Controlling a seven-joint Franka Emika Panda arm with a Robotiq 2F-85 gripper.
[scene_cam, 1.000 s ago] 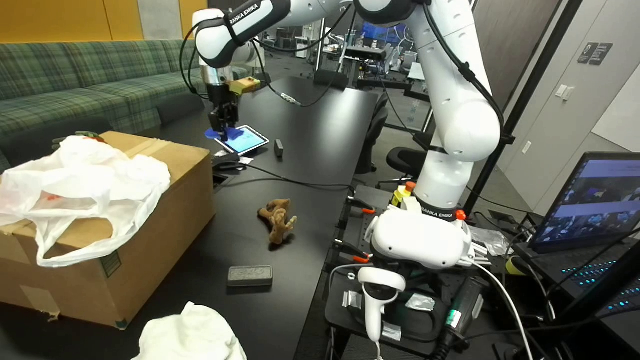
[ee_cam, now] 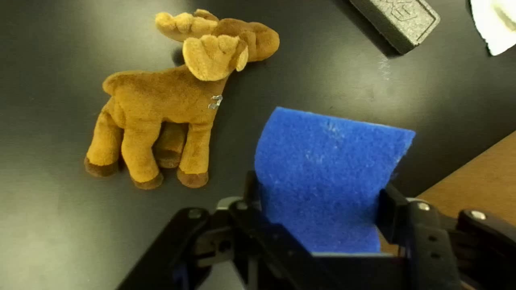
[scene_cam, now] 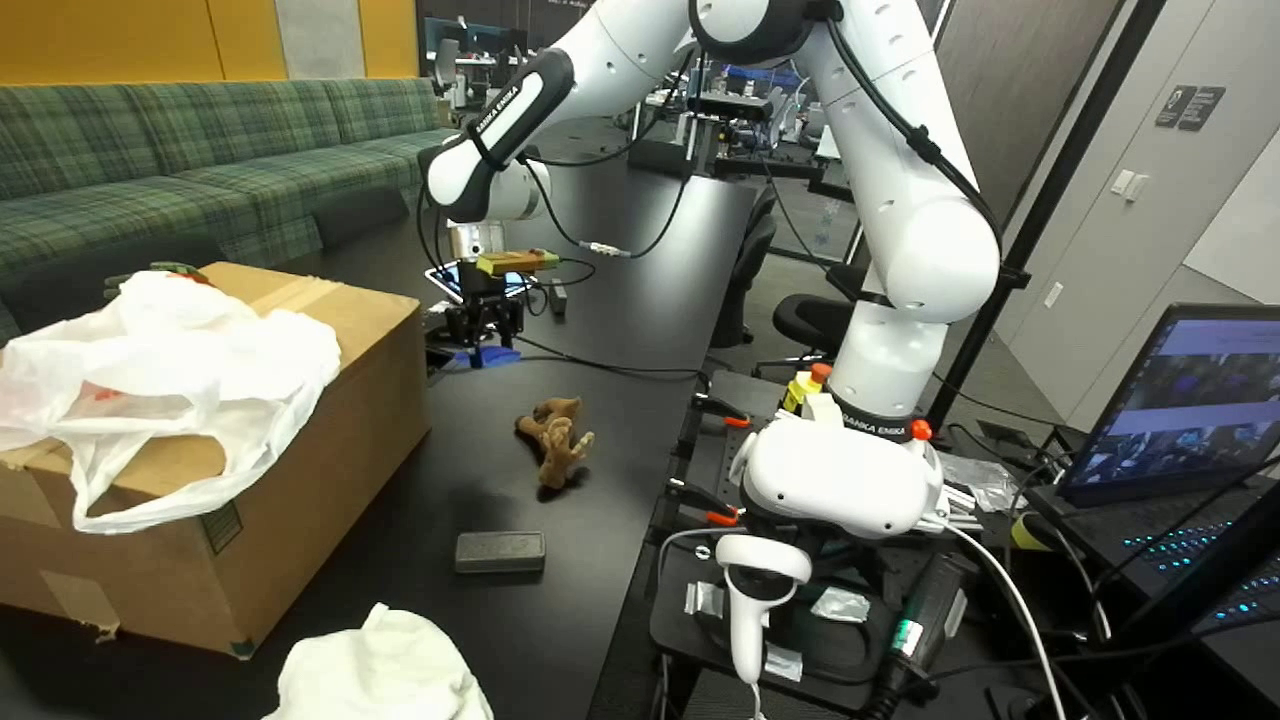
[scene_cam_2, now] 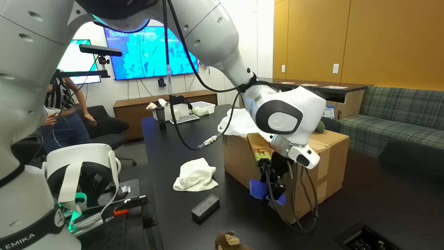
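A blue felt-like piece spans the gap between the two black fingers of my gripper, which are well apart with it between them. In exterior view 2 the gripper is above the table in front of the cardboard box, and blue parts stick out around it. The same blue piece shows low under the gripper in exterior view 1. On the table lies a brown plush moose, to the left of the gripper in the wrist view and apart from it.
A dark eraser-like block and a white cloth lie on the table. Beside them stands the cardboard box with a white plastic bag on top. Behind the gripper is a tablet. Open table surrounds the moose.
In exterior view 1 my gripper has moved toward the camera and to the right, from above the tablet to nearer the moose, with the blue piece still at it. The moose, block and box have not moved.
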